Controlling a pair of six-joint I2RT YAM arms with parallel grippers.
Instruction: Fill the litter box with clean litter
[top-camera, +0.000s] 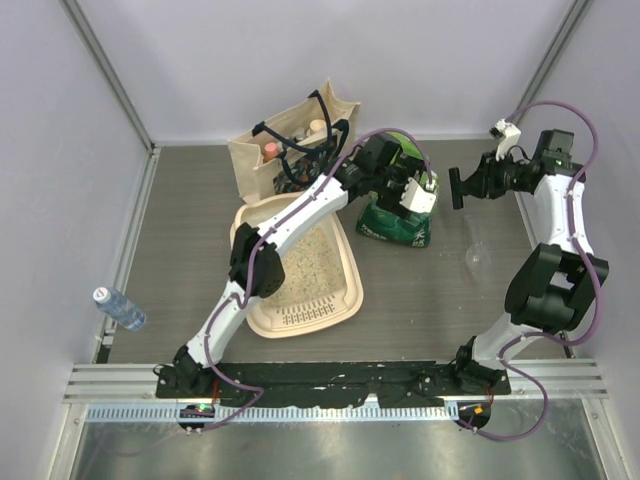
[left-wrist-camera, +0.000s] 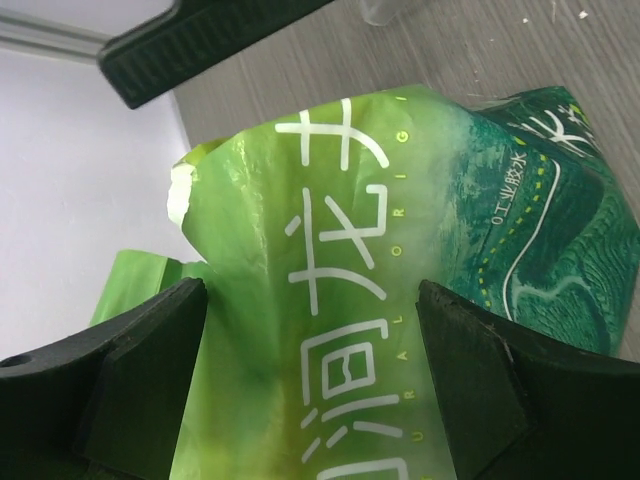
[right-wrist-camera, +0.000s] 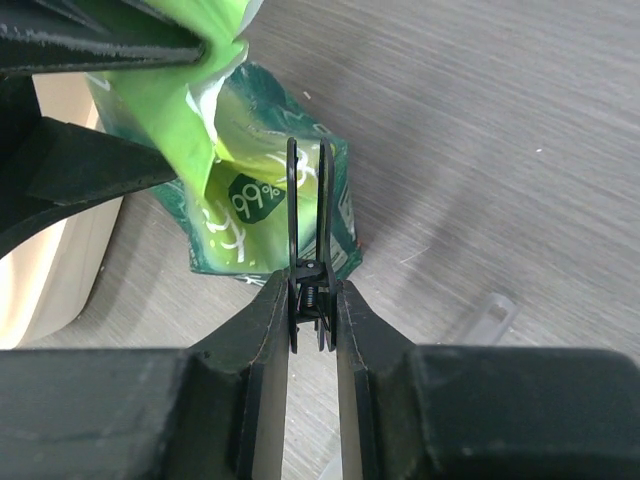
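A green litter bag (top-camera: 395, 225) stands right of the litter box, its bright top bent over in the left wrist view. My left gripper (top-camera: 412, 178) is around the bag's upper part. In the left wrist view its fingers (left-wrist-camera: 480, 370) are spread, with green bag between them. My right gripper is shut on a black spring clip (right-wrist-camera: 325, 200), which is off to the bag's right. The clip's broad side shows as a dark bar (left-wrist-camera: 210, 45) in the left wrist view. The cream litter box (top-camera: 352, 290) has pale litter (top-camera: 308, 268) in it.
A canvas bag (top-camera: 245, 165) with bottles in it stands behind the box. On the right lies a clear plastic scoop (top-camera: 478, 258). A blue-labelled bottle (top-camera: 120, 308) stands at far left. The front right floor is clear.
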